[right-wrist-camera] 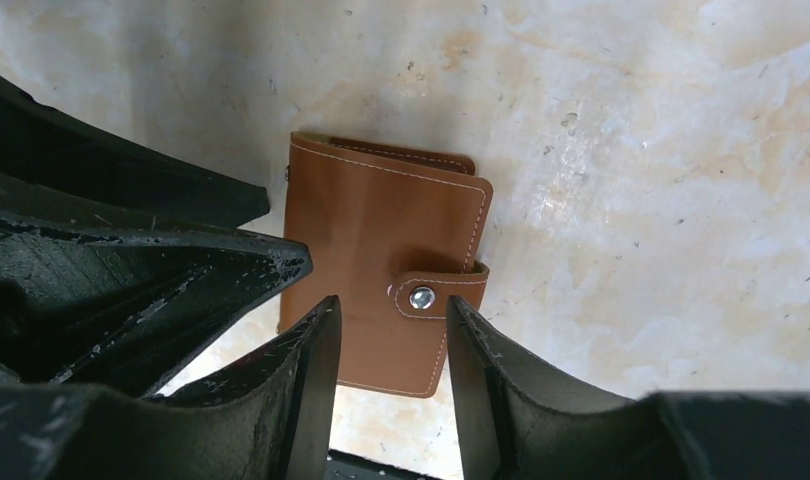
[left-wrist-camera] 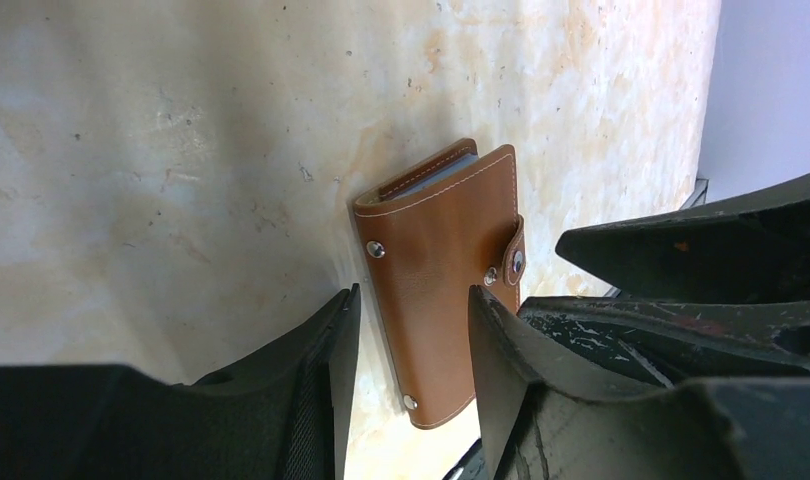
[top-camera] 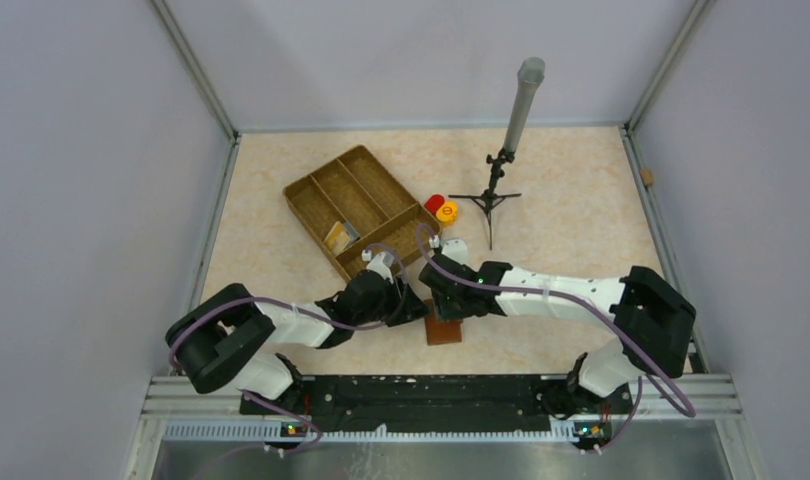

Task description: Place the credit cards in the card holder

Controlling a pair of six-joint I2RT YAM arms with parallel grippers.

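The brown leather card holder (top-camera: 444, 333) lies folded on the table in front of the robot. Its snap strap (right-wrist-camera: 422, 297) is folded across the edge but unfastened, and something pale shows in the slot at its end (left-wrist-camera: 436, 178). My left gripper is above the holder's left side, open, its fingers empty. Over the strap side hangs my right gripper, also open with nothing between its fingers. The two grippers are close together, each showing in the other's wrist view. Cards (top-camera: 340, 237) sit in one compartment of the brown tray (top-camera: 362, 147).
Behind the holder stands the divided tray, set at an angle. Right of it are a red and a yellow object (top-camera: 447, 212) and a tripod stand (top-camera: 494, 185). Bare table lies to the far right.
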